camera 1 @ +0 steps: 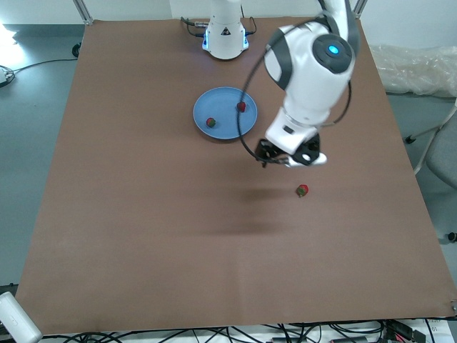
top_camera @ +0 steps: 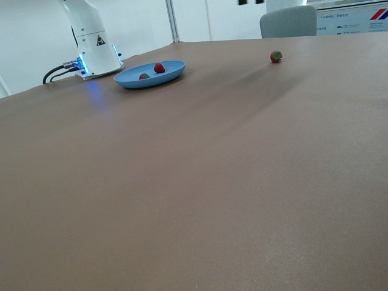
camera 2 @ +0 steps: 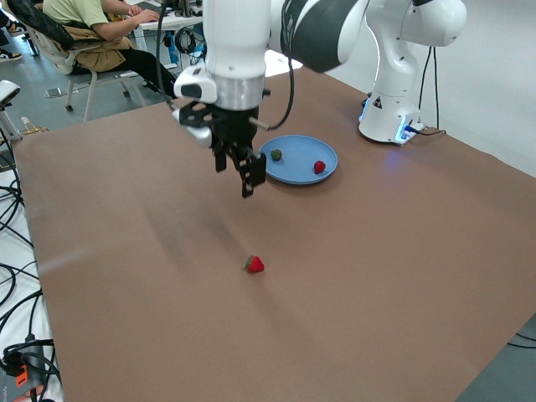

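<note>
My gripper [camera 2: 243,172] hangs above the table beside the blue plate; in the left view its black housing [camera 1: 285,151] sits right of the plate [camera 1: 214,121], and its fingers are mostly hidden there. Two strawberries rest on the plate, one red [camera 2: 319,167], one showing green [camera 2: 276,155]. A third strawberry [camera 1: 302,190] lies alone on the brown table, also seen as a red berry [camera 2: 255,265] in the right view and a small berry [top_camera: 276,56] in the top view. I cannot tell the fingers' state.
A white robot base [camera 2: 385,117] with cables stands at the back beside the plate. The brown table [camera 1: 214,257] is otherwise clear. A grey chair [camera 1: 444,150] stands past the right edge, and cables run along the near edge.
</note>
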